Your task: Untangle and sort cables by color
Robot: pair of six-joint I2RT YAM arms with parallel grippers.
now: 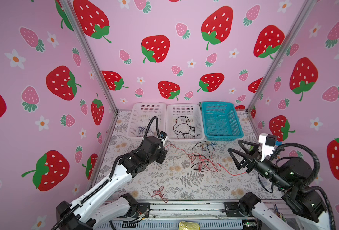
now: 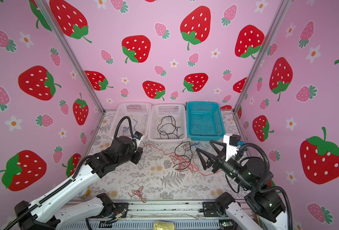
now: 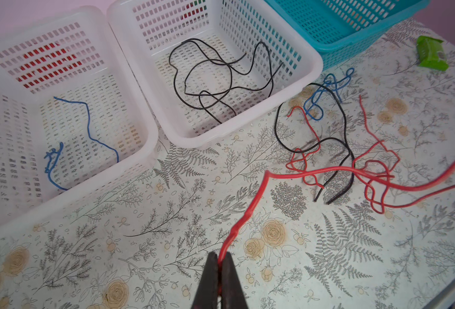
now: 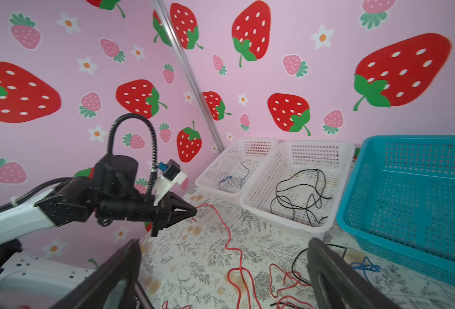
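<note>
My left gripper is shut on a red cable [image 3: 248, 211], raised over the table's left-middle and stretched rightward. Red cables lie tangled with a black cable [image 3: 344, 123] and a blue bundle [image 3: 315, 103] before the baskets; another red tangle [image 1: 158, 193] lies at the front left. My right gripper [image 1: 240, 153] stands open, high at the right; whether the cable trailing beneath it touches it is unclear. The left white basket [image 3: 98, 31] holds blue cables, the middle white basket [image 3: 186, 141] black ones; the teal basket [image 1: 219, 136] looks empty.
The three baskets line the back wall. A small green packet [image 3: 431, 51] lies on the right side in the left wrist view. The table [image 1: 188, 187] is mostly bare at front middle. Patterned walls enclose both sides and the back.
</note>
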